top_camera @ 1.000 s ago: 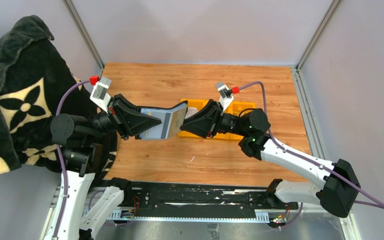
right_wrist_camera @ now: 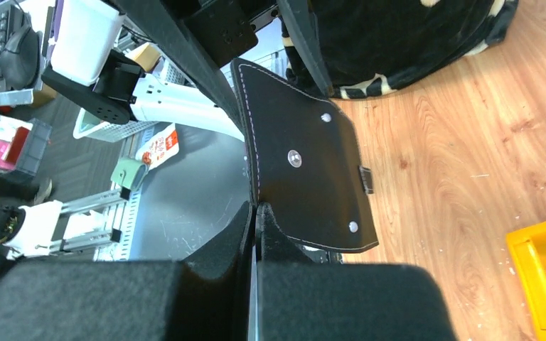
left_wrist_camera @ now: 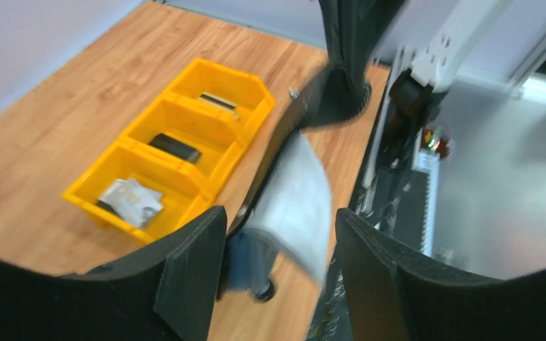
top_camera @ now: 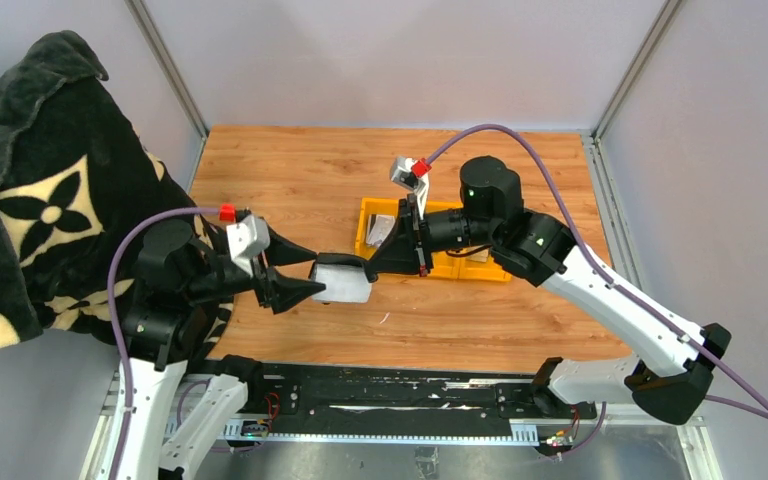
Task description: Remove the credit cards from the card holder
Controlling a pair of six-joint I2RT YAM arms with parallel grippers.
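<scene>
The black leather card holder [right_wrist_camera: 306, 156] hangs in the air between both arms, with snap buttons on its outer face. Pale sleeves or cards [top_camera: 343, 285] show on its inner side; which of the two is hard to tell. In the right wrist view, my right gripper is shut on one edge of the holder. My left gripper [top_camera: 318, 271] stands open at the opposite end. In the left wrist view, its fingers [left_wrist_camera: 195, 266] lie to either side of the holder's near end, with a wide gap between them and the holder closer to the left one.
A yellow compartment tray [top_camera: 365, 225] sits on the wooden table [top_camera: 290, 180] behind the holder. Its compartments hold a clear wrapped packet [left_wrist_camera: 131, 199] and dark flat items. A dark patterned blanket [top_camera: 50, 215] fills the left side. The table's front is mostly clear.
The left gripper has opened from the holder and shifted slightly toward the front. The holder has turned, so less of its inside faces up. The right arm has swung and tilted with it.
</scene>
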